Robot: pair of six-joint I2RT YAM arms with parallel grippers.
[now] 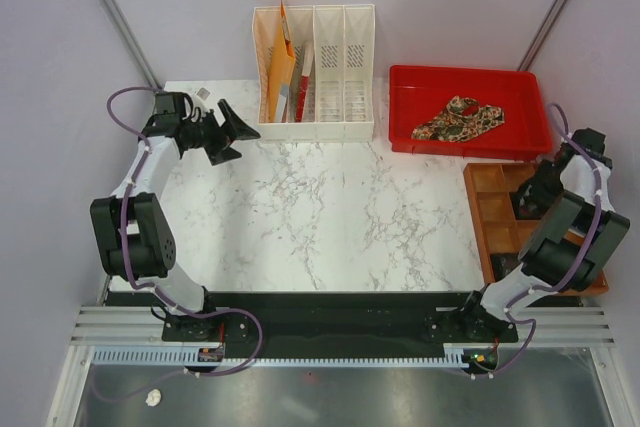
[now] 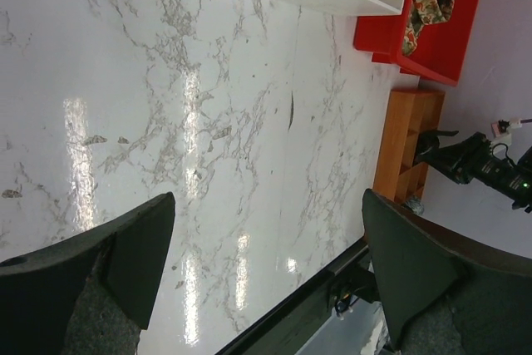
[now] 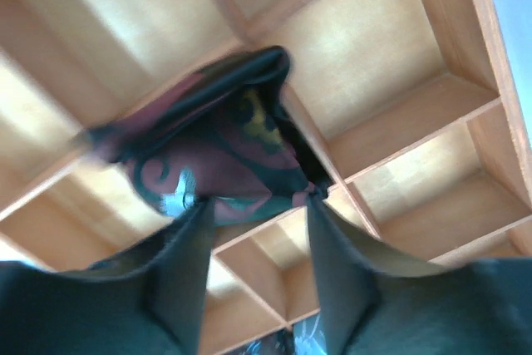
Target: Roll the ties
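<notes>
A dark patterned tie, bundled up, lies in one compartment of the wooden divided box; one folded strip of it reaches over a divider. My right gripper is right above it with its fingers apart. The cloth shows past the fingertips, and whether they touch it is unclear. In the red bin lies a loose orange-and-black patterned tie. My left gripper stands open over the left part of the table, nothing between its fingers; the left wrist view shows only bare marble between them.
At the back stands a white slotted organizer with an orange folder in it. The middle of the marble table is clear. Another dark bundle sits in a front compartment of the wooden box.
</notes>
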